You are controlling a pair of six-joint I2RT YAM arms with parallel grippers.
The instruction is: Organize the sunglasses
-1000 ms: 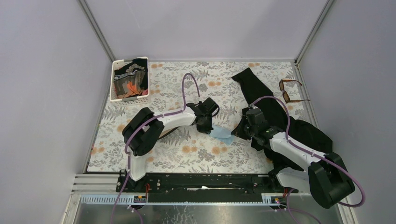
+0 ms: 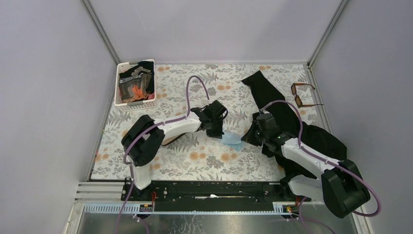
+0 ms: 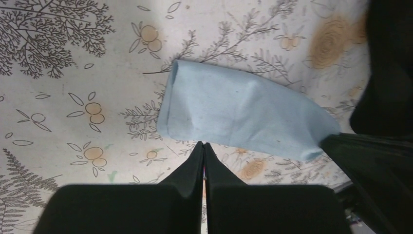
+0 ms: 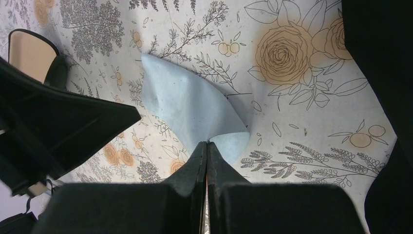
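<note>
A light blue cloth (image 2: pixel 233 138) lies folded on the patterned table between my two grippers. My left gripper is shut with nothing between its fingers; the cloth lies just beyond its tips in the left wrist view. In the right wrist view, my right gripper is shut on the cloth's near edge, which folds over at the tips. The brown sunglasses (image 2: pixel 298 101) rest at the far right with their temples spread. An object with a pale tan inside and dark rim (image 4: pixel 30 54) sits left of the cloth, partly hidden by the left arm.
A white basket (image 2: pixel 152 104) holding dark and orange items stands at the back left. Black fabric (image 2: pixel 265 87) covers much of the right side, beneath the right arm. Bare table shows at the back middle and in front of the cloth.
My left gripper closed at the left end of the light blue cloth but didn't catch any of it. The right gripper and cloth look unmoved.
</note>
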